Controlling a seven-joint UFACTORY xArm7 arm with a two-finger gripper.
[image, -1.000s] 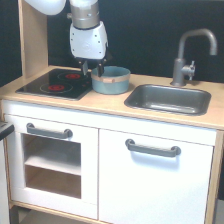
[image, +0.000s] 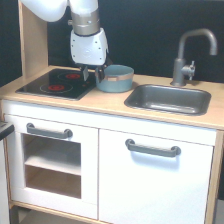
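The white gripper (image: 91, 74) hangs above the right side of the black cooktop (image: 52, 87), just left of a blue-grey pot (image: 117, 82). The pot stands on the wooden counter between cooktop and sink. The fingers are small and dark, and I cannot tell whether they are open or shut.
A steel sink (image: 169, 99) with a tall faucet (image: 182, 60) fills the right of the counter (image: 122, 114). Below are white cabinet doors (image: 152, 180) with grey handles; the left one has an open window showing a shelf.
The gripper has moved a short way down, beside the pot's left rim. The pot has moved slightly right.
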